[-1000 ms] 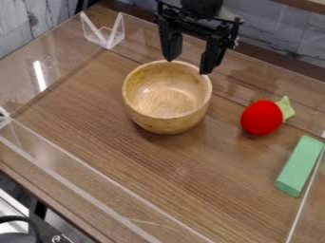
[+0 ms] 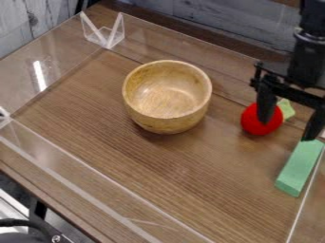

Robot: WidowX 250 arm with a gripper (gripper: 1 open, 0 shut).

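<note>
My gripper (image 2: 286, 90) is a black shape at the upper right, over the red ball (image 2: 260, 120) and just right of it, open as far as its spread fingers show. A small light-green piece (image 2: 287, 109) lies behind the ball, partly hidden. A mint-green bar (image 2: 298, 169) lies at the lower right. A tan bowl (image 2: 166, 95) stands empty left of the ball.
The wooden table (image 2: 114, 180) is clear at the left and front. A clear plastic piece (image 2: 103, 30) stands at the back left. The table's right edge runs near the green bar.
My gripper has moved right, from above the bowl to beside and over the red ball. The objects on the table look unmoved.
</note>
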